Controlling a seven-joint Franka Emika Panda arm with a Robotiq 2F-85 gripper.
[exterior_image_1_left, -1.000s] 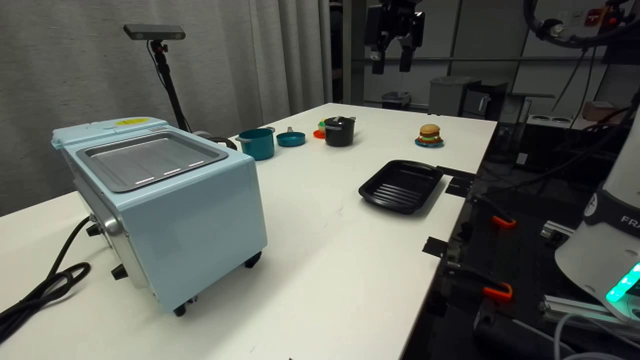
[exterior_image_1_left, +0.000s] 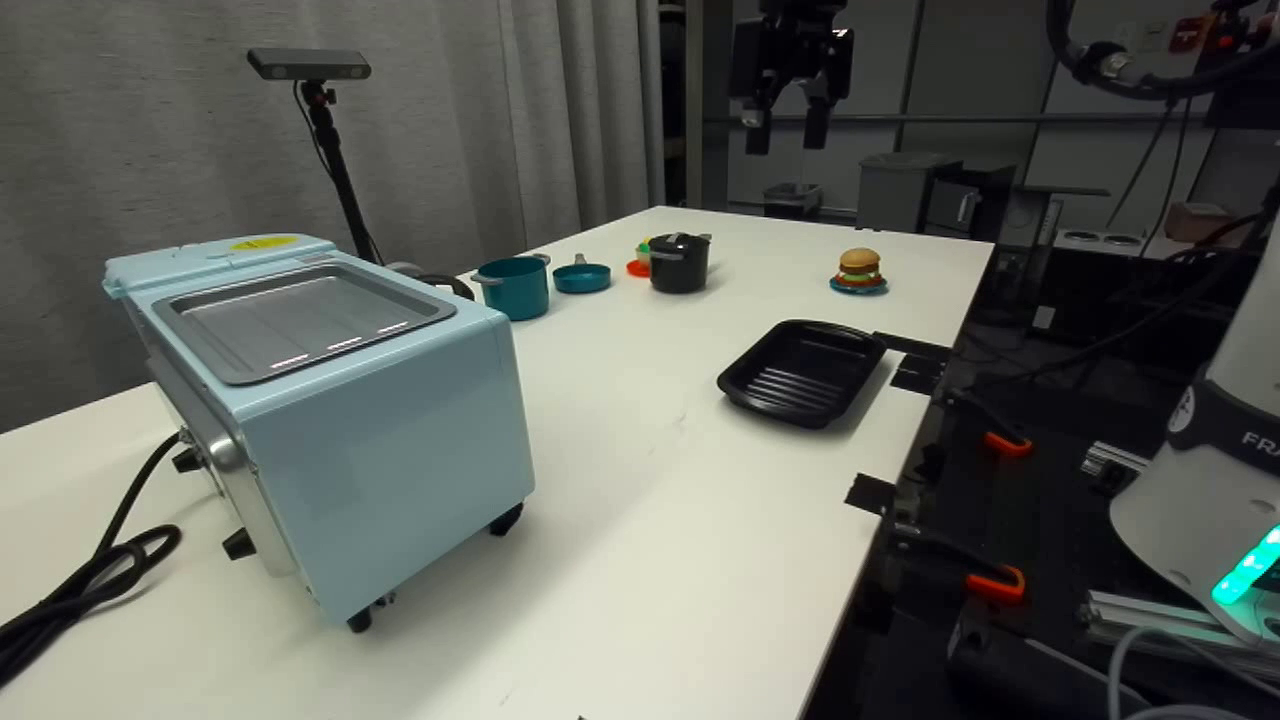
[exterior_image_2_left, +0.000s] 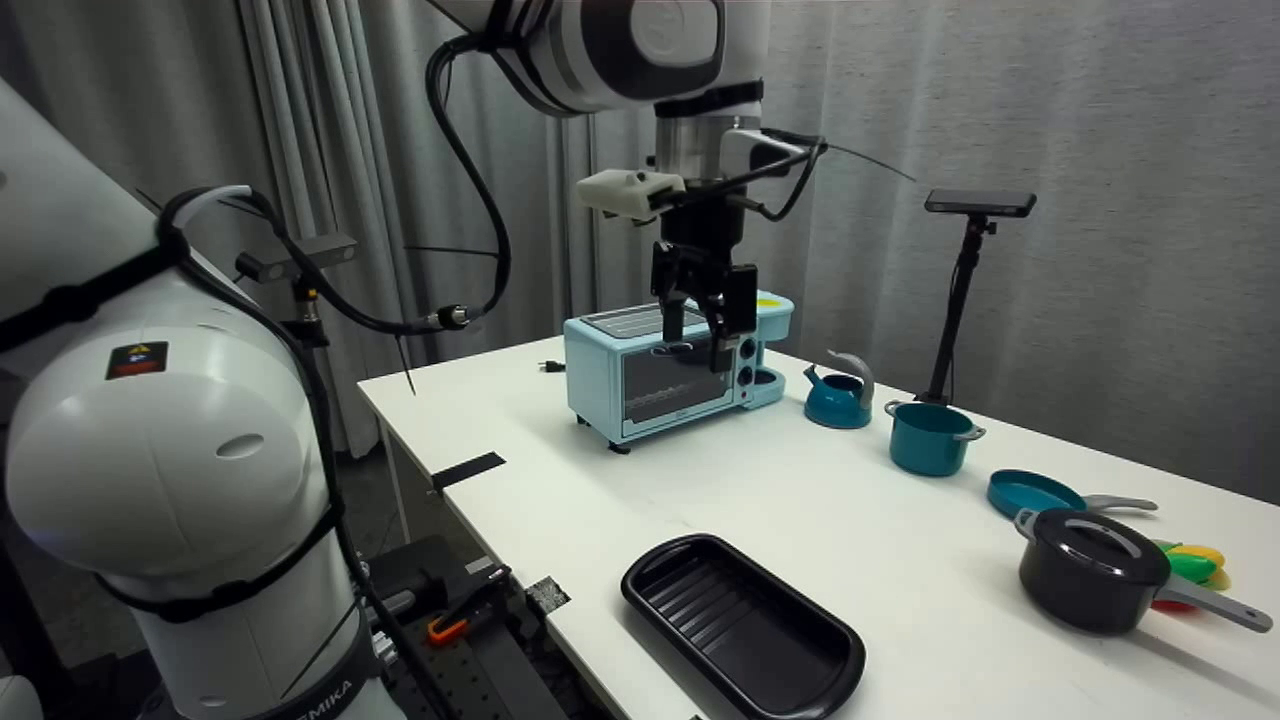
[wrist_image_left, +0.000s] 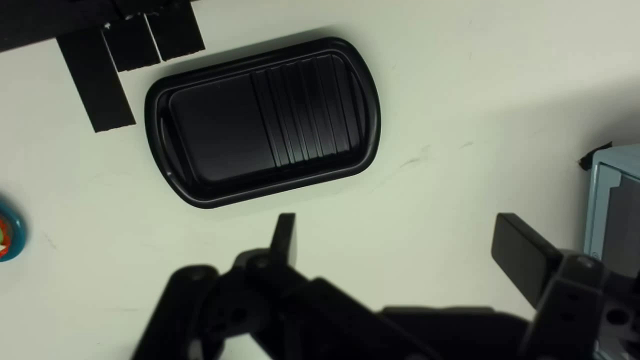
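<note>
High over the table, my gripper stands open, its fingers wide apart and only bare table visible between them. In the wrist view a black ridged tray (wrist_image_left: 222, 132) lies flat and empty ahead of the fingers. Exterior view 2 has the gripper (exterior_image_2_left: 698, 336) well above the tabletop, with the light blue toaster oven (exterior_image_2_left: 594, 384) behind it. From exterior view 1 the gripper (exterior_image_1_left: 786, 130) hangs in the air, touching nothing. A toy burger on a blue plate (exterior_image_1_left: 858, 286) sits near the table's far right side.
Along the curtain side stand a teal kettle (exterior_image_2_left: 836, 402), a teal pot (exterior_image_2_left: 926, 442), a teal pan (exterior_image_2_left: 1026, 492) and a black lidded pot (exterior_image_2_left: 1086, 576). Colourful toy food (exterior_image_2_left: 1194, 562) lies behind the black pot. The table's middle is clear.
In exterior view 1 the gripper has shifted very slightly, a touch lower and to the right. The objects on the table have stayed where they were.
</note>
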